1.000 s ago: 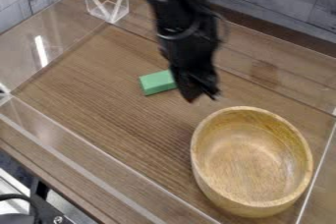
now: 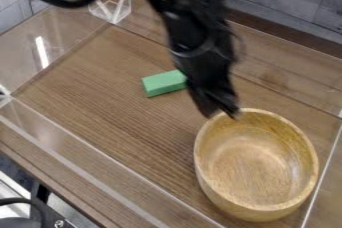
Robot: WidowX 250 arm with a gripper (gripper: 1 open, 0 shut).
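My gripper (image 2: 214,102) is a dark, blurred shape at the middle right, just above the left rim of a light wooden bowl (image 2: 254,172) at the lower right; its fingers are too blurred to tell apart. A green block (image 2: 162,84) lies on the wooden table left of the gripper, partly hidden behind the arm.
The wooden table (image 2: 94,112) is mostly clear on the left. A grey wooden back wall (image 2: 274,22) stands behind. A clear plastic object (image 2: 111,4) sits at the back left, and a black cable lies at the lower left.
The arm has moved right toward the bowl from near the green block. The bowl and block look unmoved.
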